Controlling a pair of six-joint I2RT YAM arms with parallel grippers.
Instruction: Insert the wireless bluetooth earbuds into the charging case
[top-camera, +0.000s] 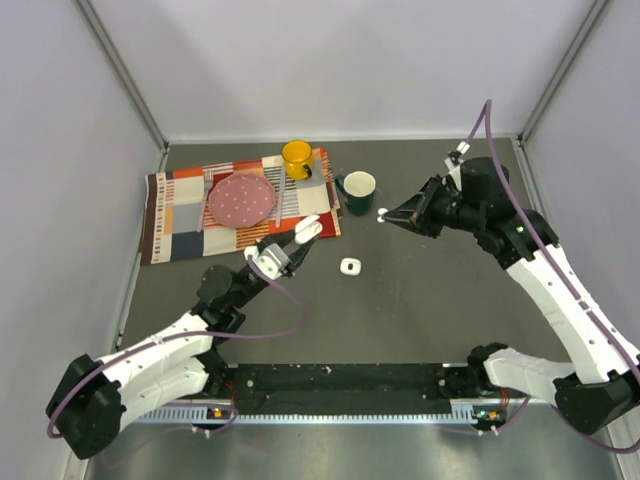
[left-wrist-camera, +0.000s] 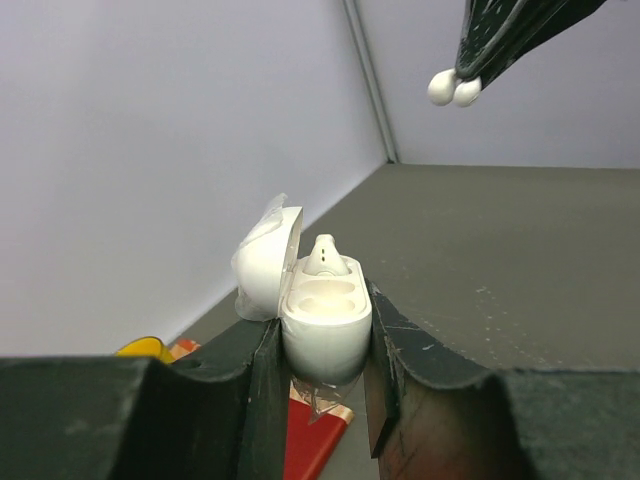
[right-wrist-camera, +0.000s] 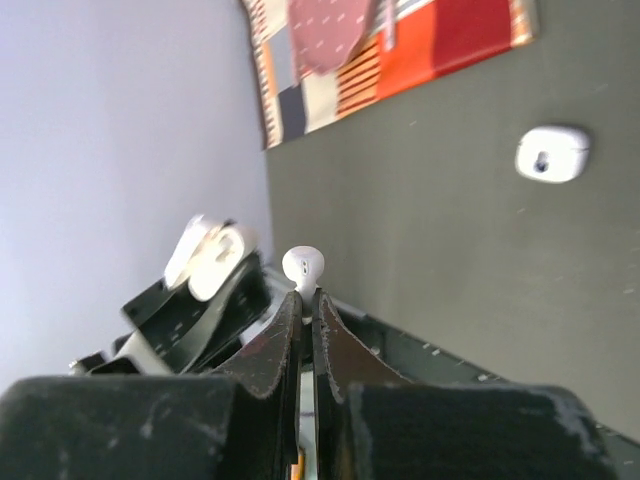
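My left gripper (top-camera: 292, 246) is shut on the white charging case (left-wrist-camera: 324, 345), whose lid (left-wrist-camera: 268, 262) stands raised on the left in the left wrist view. Rounded hollows show in the case top, and a white pointed piece (left-wrist-camera: 325, 256) rises behind them; I cannot tell whether it is an earbud. A white earbud (right-wrist-camera: 303, 264) sits in the tips of my right gripper, which is shut on its stem. In the top view this earbud (top-camera: 382, 215) is right of and slightly above the case (top-camera: 308, 229), with a clear gap between them.
A small white box (top-camera: 350, 266) with a dark spot lies on the table between the arms. The green mug (top-camera: 357, 195) stands behind it. A yellow mug (top-camera: 297, 160) and pink plate (top-camera: 242, 200) are on the striped mat (top-camera: 190, 246). The right side of the table is free.
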